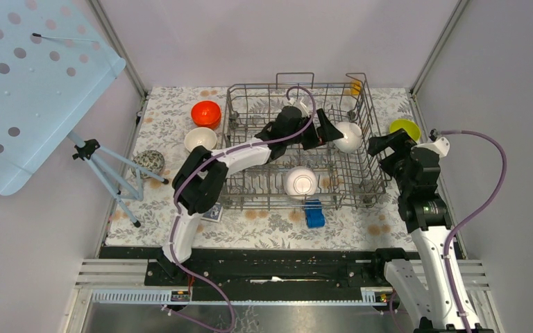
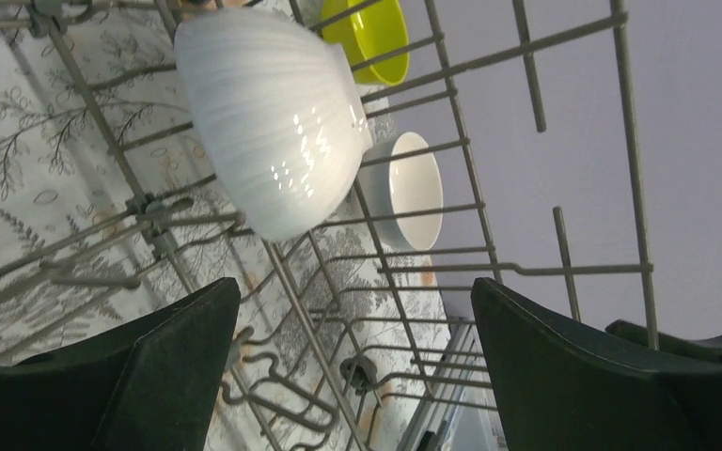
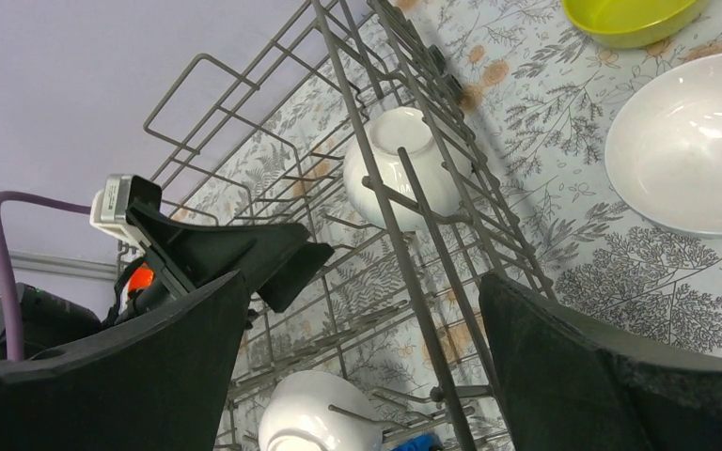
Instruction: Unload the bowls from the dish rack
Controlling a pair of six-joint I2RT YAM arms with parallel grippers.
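Observation:
The wire dish rack [image 1: 271,206] fills the middle of the table. At its right side, a white bowl [image 1: 348,137] leans on the wires. A second white bowl [image 1: 300,182] lies bottom up near the rack's front. Over the rack, my left gripper [image 1: 328,136] is open just left of the leaning bowl; the left wrist view shows that ribbed bowl [image 2: 273,122] beyond the open fingers [image 2: 164,376], nothing between them. My right gripper [image 1: 382,154] hangs open just outside the rack's right wall. In the right wrist view, rack wires stand between its fingers, with nothing held.
On the right stand a yellow-green bowl [image 1: 405,129] and a white bowl [image 3: 696,141]. An orange-red bowl [image 1: 206,114] and a white bowl [image 1: 200,139] are left of the rack. A blue item [image 1: 314,214] lies at its front; a tripod [image 1: 114,173] stands far left.

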